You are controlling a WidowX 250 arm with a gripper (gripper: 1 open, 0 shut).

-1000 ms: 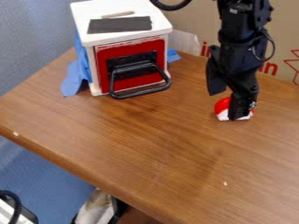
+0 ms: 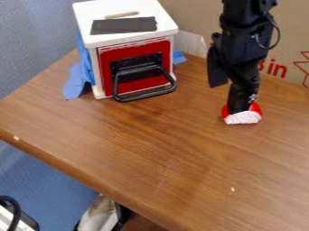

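Note:
The black gripper (image 2: 241,99) hangs at the right, pointing down directly over a red and white object (image 2: 243,116) on the wooden table. Its lower end reaches the top of that object; whether the fingers are open or shut on it cannot be made out. At the back left stands a white box-like toy oven (image 2: 135,56) with a red front and a black handle, a dark slab on its top.
A blue cloth (image 2: 75,81) lies beside and behind the oven. A cardboard sheet (image 2: 290,45) stands behind the arm. The front and middle of the wooden table (image 2: 145,153) are clear. The table's left edge drops to a blue floor.
The arm has shifted slightly left and up over the red and white object, which shows more clearly beneath it.

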